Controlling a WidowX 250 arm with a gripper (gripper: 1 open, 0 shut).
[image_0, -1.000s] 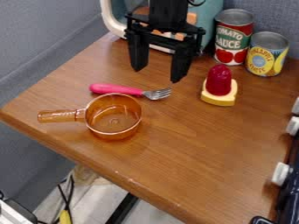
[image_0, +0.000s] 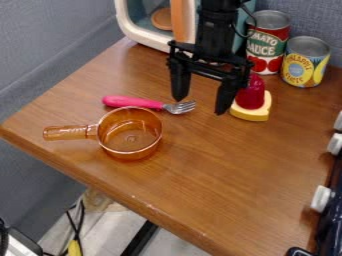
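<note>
My black gripper (image_0: 201, 86) is open, its two fingers spread wide above the table. The right finger hangs in front of the red fruit-like piece (image_0: 251, 92), which stands on a yellow slice-shaped base (image_0: 251, 114). Below the left finger lies a fork with a pink handle (image_0: 131, 101). An orange transparent pan (image_0: 130, 140) with a handle pointing left sits at the left of the table.
A red tomato can (image_0: 267, 46) and a yellow can (image_0: 305, 69) stand at the back right. A white-and-teal container (image_0: 142, 14) is behind the gripper. A dark appliance (image_0: 331, 200) lines the right edge. The middle front of the table (image_0: 221, 190) is clear.
The gripper has moved right and lower, toward the red piece, staying open. The objects on the table look unmoved.
</note>
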